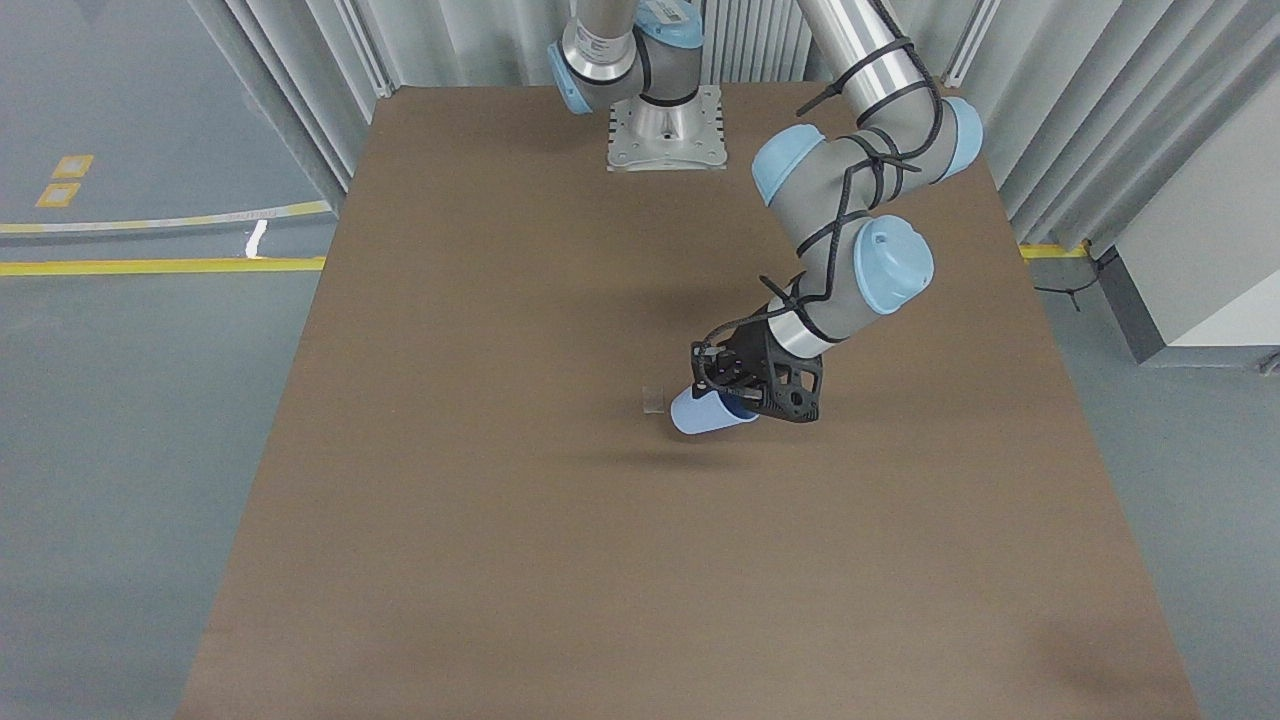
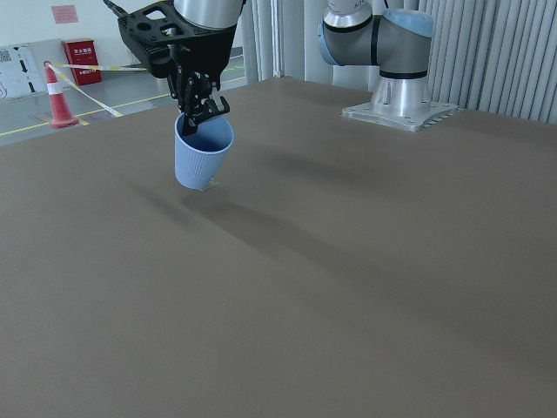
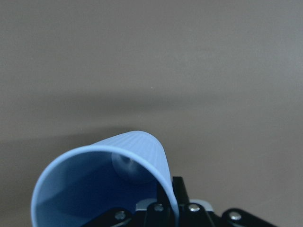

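A light blue ribbed cup [image 1: 699, 413] hangs tilted from my black gripper [image 1: 732, 384] just right of the table's middle. In the camera left view the cup [image 2: 193, 161] is raised into a slanted pose, mouth up, with my gripper [image 2: 200, 111] at its rim. The wrist view shows the cup's open mouth and inside [image 3: 90, 189]; my fingers are shut on the right side of its wall.
My own arm stands on a metal base plate [image 1: 666, 150] at the table's far edge. A small translucent patch [image 1: 653, 400] lies near the cup. The brown table [image 1: 504, 504] is otherwise clear.
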